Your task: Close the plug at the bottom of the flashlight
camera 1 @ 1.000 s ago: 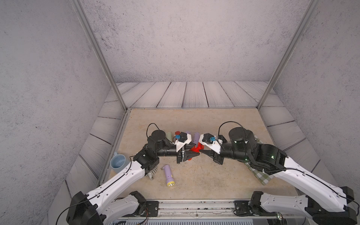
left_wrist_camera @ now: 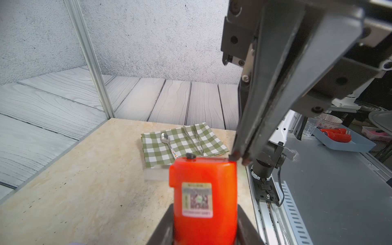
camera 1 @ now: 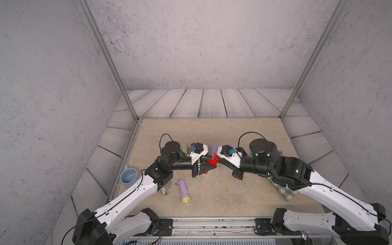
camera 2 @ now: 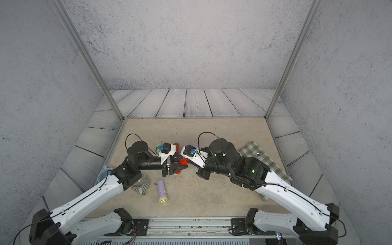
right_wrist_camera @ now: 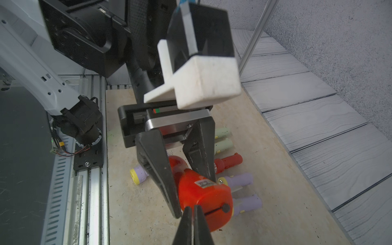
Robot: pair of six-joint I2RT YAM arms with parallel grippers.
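Observation:
Between the two arms, above the board's middle, my left gripper (camera 1: 208, 162) is shut on a red flashlight (left_wrist_camera: 204, 220), its bottom end facing my right gripper. A small label shows on the red body (right_wrist_camera: 192, 183) in the right wrist view, and a black tab (right_wrist_camera: 225, 207) on its end. My right gripper has its fingertips together at that end; in the left wrist view they touch the top corner beside a small dark piece (left_wrist_camera: 190, 156). Whether anything thin is between them cannot be told.
A purple flashlight (camera 1: 183, 189), a blue mug (camera 1: 128, 176) and a metal ribbed pot (camera 2: 140, 185) lie front left. More flashlights (right_wrist_camera: 230, 161) lie behind the grippers. A checked cloth (camera 2: 261, 153) with a spoon is at the right.
Both arms stand almost where they were; the grippers and red flashlight have shifted very slightly in the top left view.

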